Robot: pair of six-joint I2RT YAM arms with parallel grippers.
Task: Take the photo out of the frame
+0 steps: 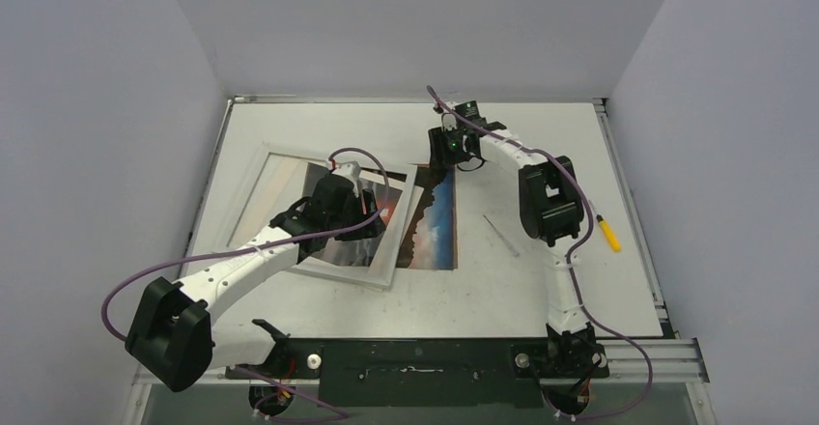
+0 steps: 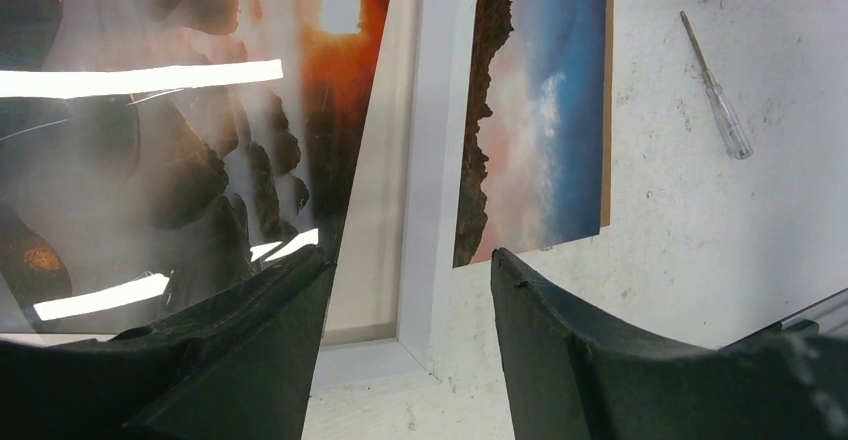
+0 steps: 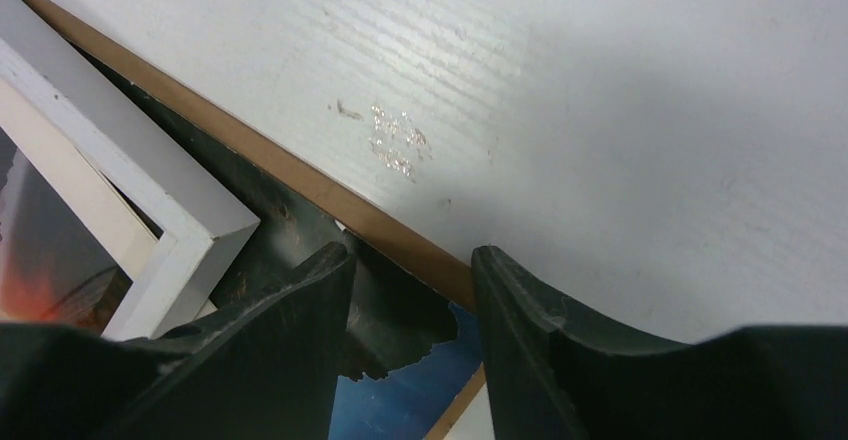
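A white picture frame (image 2: 427,160) lies on the table with a glossy sunset photo (image 2: 170,190) inside. My left gripper hangs open over the frame's right side. Beside the frame, partly under it, lies a sky photo (image 2: 545,140) on a brown backing board (image 3: 240,130). My right gripper is open at the back edge of this board, one finger over the photo, the other at the brown edge.
A clear-handled screwdriver (image 2: 725,115) lies right of the sky photo, and a yellow-handled screwdriver (image 1: 608,234) at the far right. The table's front strip and right middle are mostly clear.
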